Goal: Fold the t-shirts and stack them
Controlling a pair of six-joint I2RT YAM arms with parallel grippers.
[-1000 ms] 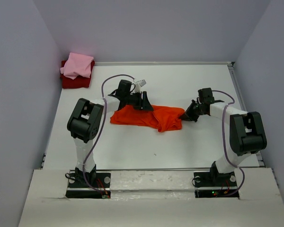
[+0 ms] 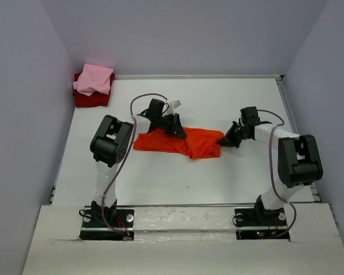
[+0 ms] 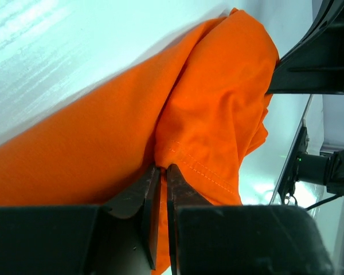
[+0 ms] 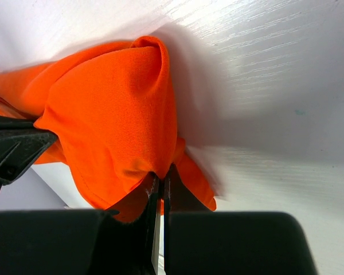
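Observation:
An orange t-shirt (image 2: 203, 148) lies bunched in a long strip across the middle of the table, its right end folded over. My left gripper (image 2: 183, 135) is down on the middle of the shirt; in the left wrist view its fingertips (image 3: 175, 172) are close together on a stitched fold, and whether they are fully closed is unclear. My right gripper (image 2: 223, 142) is at the shirt's right end; in the right wrist view it is shut on the orange cloth (image 4: 112, 109).
A pink shirt (image 2: 94, 77) lies on a dark red one (image 2: 89, 100) at the back left. The white table (image 2: 178, 183) is clear in front of and behind the orange shirt. Walls stand at the back and sides.
My left gripper has moved slightly right and downward in the top view, onto the middle of the orange shirt. The right gripper has stayed in place.

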